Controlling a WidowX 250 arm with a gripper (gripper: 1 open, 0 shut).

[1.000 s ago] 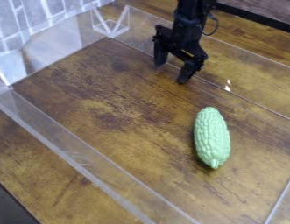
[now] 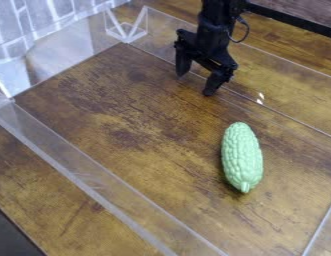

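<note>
The black robot gripper [image 2: 204, 72] hangs at the top centre, low over the wooden floor of a clear-walled enclosure, near its back wall. Its fingers are dark and small in this view, and they are open, with nothing between them. A pale green bumpy vegetable, like a bitter melon [image 2: 241, 157], lies lengthwise on the wood at the lower right, well apart from the gripper.
Low transparent walls [image 2: 88, 175] border the working area. The middle and left of the wooden surface [image 2: 128, 120] are bare. A small white fleck sits right of the gripper. A white patterned cloth [image 2: 41, 30] is at the upper left.
</note>
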